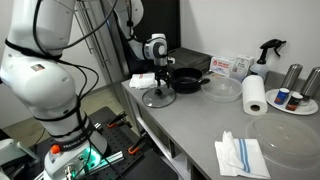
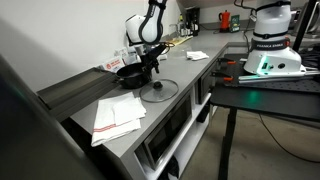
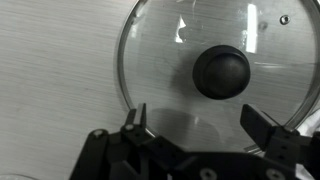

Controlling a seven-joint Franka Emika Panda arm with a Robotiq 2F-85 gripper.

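Note:
A round glass lid [image 1: 158, 98] with a black knob [image 3: 222, 72] lies flat on the counter. Beside it, toward the wall, stands a black pot [image 1: 187, 80] with a handle. My gripper [image 1: 164, 82] hangs over the lid's far side. From the wrist, the dark fingers [image 3: 260, 125] are spread wide, with the knob ahead of them and nothing held between. In the second exterior view the gripper [image 2: 152, 62] hangs by the pot, above the lid [image 2: 159, 91].
A folded white towel [image 2: 117, 117] lies near the lid. A clear bowl [image 1: 222, 90], a paper roll [image 1: 254, 95], small cups [image 1: 288, 100] and a large clear lid [image 1: 283, 141] stand farther right. Between the glass lid and the striped towel [image 1: 241, 156], the counter is bare.

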